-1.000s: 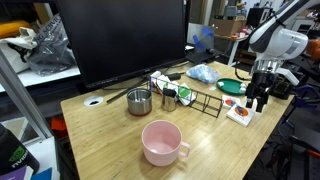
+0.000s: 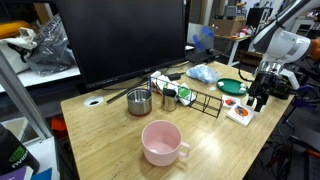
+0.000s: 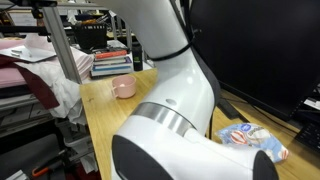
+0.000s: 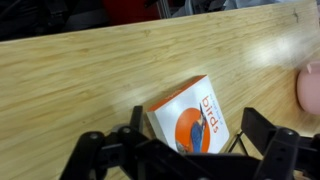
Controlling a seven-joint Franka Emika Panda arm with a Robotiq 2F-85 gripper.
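A small white book (image 4: pixel 193 118) with an orange circle and the word "birds" lies flat on the wooden table. My gripper is open in the wrist view, one dark finger to each side of the book's near part. Nothing is clamped between the fingers, though whether either touches the book cannot be told. In exterior view 1 the same book (image 2: pixel 240 114) lies toward the right edge of the table, with my gripper (image 2: pixel 257 100) low beside it. The arm hides the book and gripper in exterior view 2.
A black wire rack (image 2: pixel 200 98) stands left of the book, and a green plate (image 2: pixel 231 86) lies behind it. Farther left are a metal pot (image 2: pixel 139 101) and a pink mug (image 2: pixel 163 143). Bare table lies between the mug and the book.
The arm has shifted slightly near the book. The book, rack, pot and mug stay where they were.
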